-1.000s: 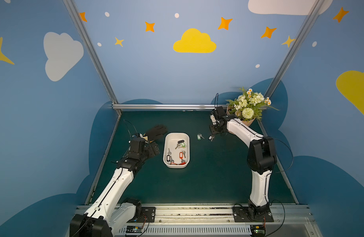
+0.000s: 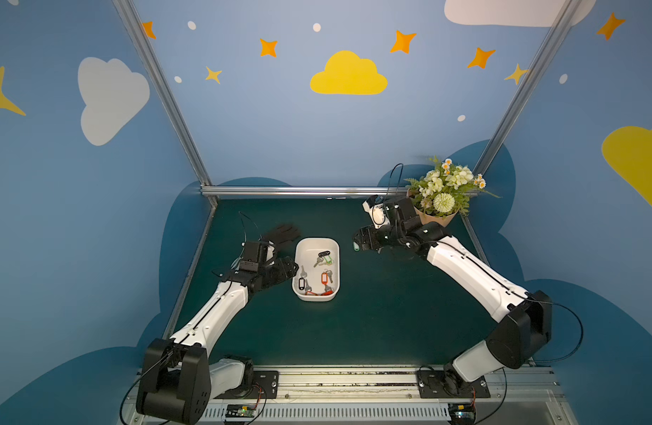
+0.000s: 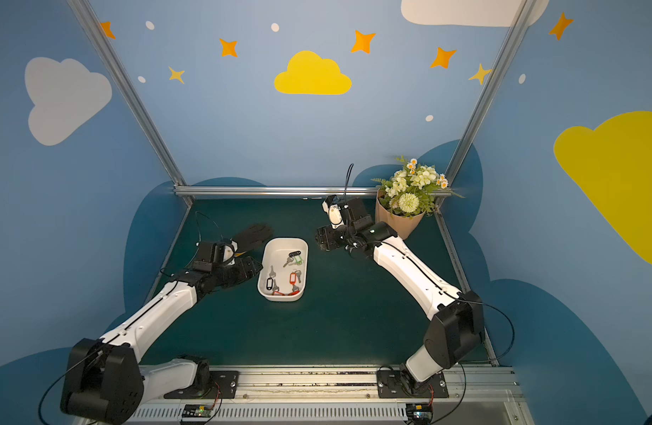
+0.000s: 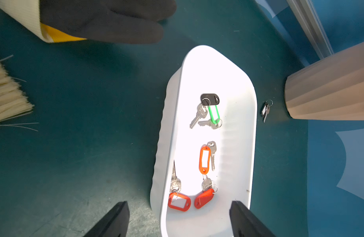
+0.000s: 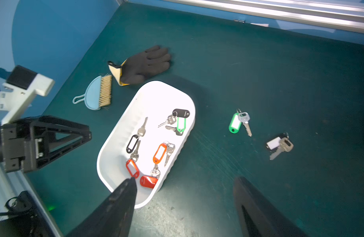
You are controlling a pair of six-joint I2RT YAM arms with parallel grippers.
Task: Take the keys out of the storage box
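Note:
The white storage box (image 5: 110, 148) holds several tagged keys: a black-tagged key (image 5: 181, 113) and a green-tagged key (image 5: 181, 124) at its far end, orange-tagged (image 5: 159, 153) and red-tagged keys (image 5: 149, 181) nearer the front, and a second black-tagged key (image 5: 132, 143) along the left. Outside, on the table, lie a green-tagged key (image 5: 235, 122) and another black-tagged key (image 5: 284, 145). At the box's left side, my left gripper has its fingers apart and empty. My right gripper, open and empty, hovers right of the box, above the table.
Behind the box lies a dark glove (image 5: 146, 65), with a small blue brush (image 5: 93, 93) beside it. A flower pot (image 3: 396, 218) stands at the back right behind the right arm. The table's front middle (image 2: 354, 333) is clear.
My left gripper has moved right to the box's edge. The right gripper has shifted left, now covering much of the loose keys in the top left view. The keys in the box look unmoved.

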